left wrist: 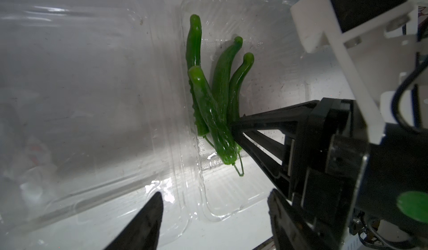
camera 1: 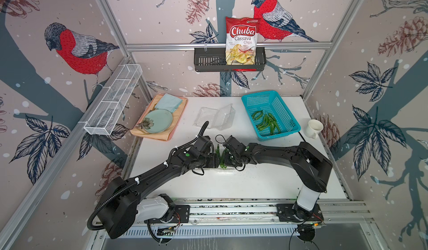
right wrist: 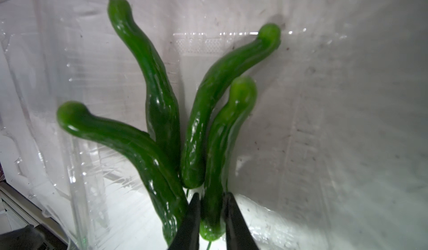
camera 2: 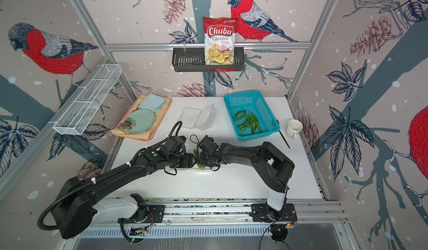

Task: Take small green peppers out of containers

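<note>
Several small green peppers [right wrist: 162, 102] lie in a clear plastic container [left wrist: 209, 207] at the front middle of the table. My right gripper is shut on one pepper [right wrist: 218, 154], with its fingers either side of the stem end. That pepper still lies among the others, low in the container. In the left wrist view, my left gripper has its fingers [left wrist: 141, 225] apart over the container, and nothing is between them. Inside the teal basket [camera 1: 292, 121] at the back right, more green peppers [camera 1: 268, 122] rest.
An empty clear container [camera 1: 217, 117] stands behind my arms. On the left is a peach tray [camera 1: 165, 136] with a plate [camera 1: 159, 121] and a blue cloth [camera 1: 168, 102]. A white mug [camera 1: 314, 128] stands right of the basket. The table's front strip is clear.
</note>
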